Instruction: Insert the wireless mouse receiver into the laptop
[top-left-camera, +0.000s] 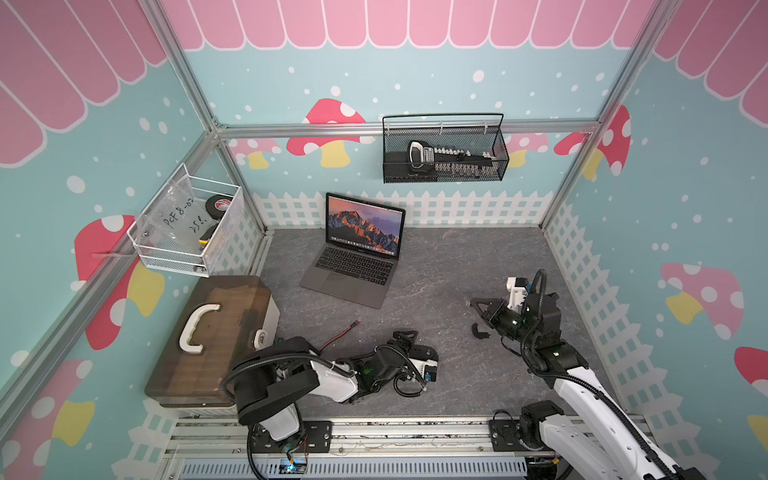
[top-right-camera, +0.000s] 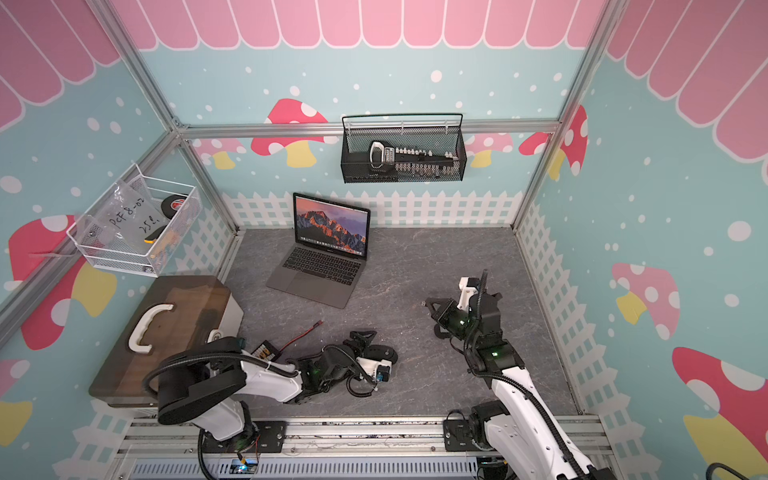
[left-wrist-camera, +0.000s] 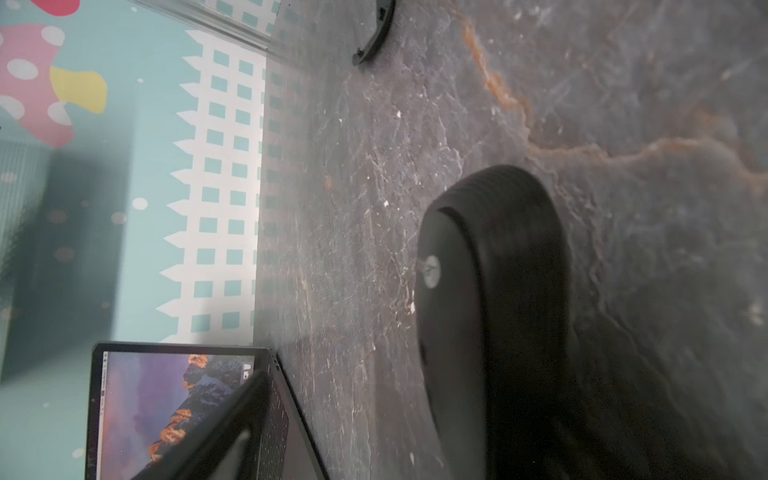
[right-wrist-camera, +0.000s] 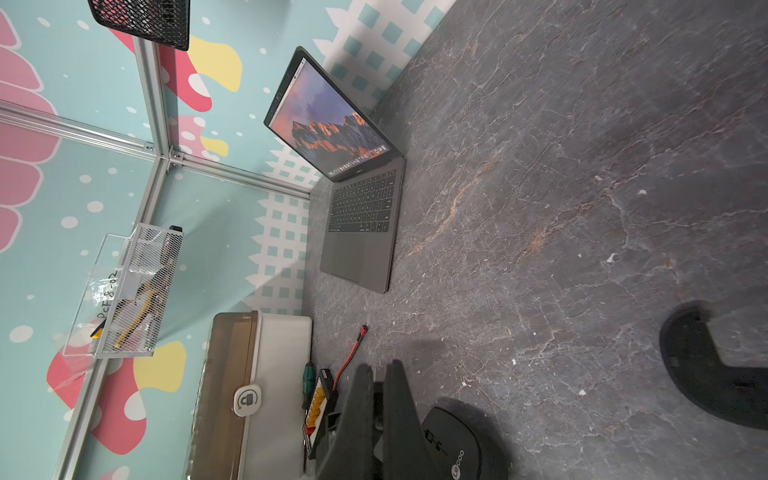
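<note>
The open laptop (top-left-camera: 347, 273) stands at the back left, its screen lit. My left gripper (top-left-camera: 417, 342) is low over the front middle of the table, well clear of the laptop. In the left wrist view its dark fingers (left-wrist-camera: 452, 336) are spread apart, with a black rounded object showing between them. My right gripper (top-left-camera: 472, 303) is shut, right of centre, pointing left. A tiny pale tip shows at the end of its fingers in the top views. Whether that is the receiver cannot be made out, as the right wrist view shows only dark fingers (right-wrist-camera: 405, 432) close together.
A black curved piece (top-left-camera: 480, 330) lies beside the right gripper. A red cable (top-left-camera: 340, 335) lies behind the left arm. The brown-lidded case (top-left-camera: 228, 320) fills the left side. Bare table stretches between laptop and right gripper.
</note>
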